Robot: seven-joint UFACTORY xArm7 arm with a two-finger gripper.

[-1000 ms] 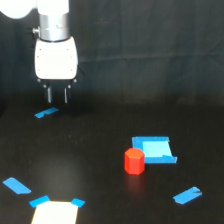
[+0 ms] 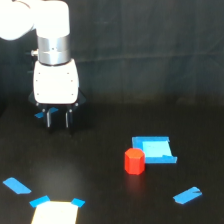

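A small red block with a many-sided outline is on the dark table, right of the middle. It overlaps the lower left corner of a pale square edged with blue tape; whether it rests partly on that square I cannot tell. At the upper left, my white arm points down and its gripper is far from the block. Its two dark fingers stand apart with nothing visible between them.
A cream square with blue tape at its corners is cut off by the bottom edge. Blue tape strips lie at the left, at the lower right and behind the gripper. The middle of the table is bare.
The arm and gripper have come lower in the view, now partly covering the tape behind them. Block and squares are where they were.
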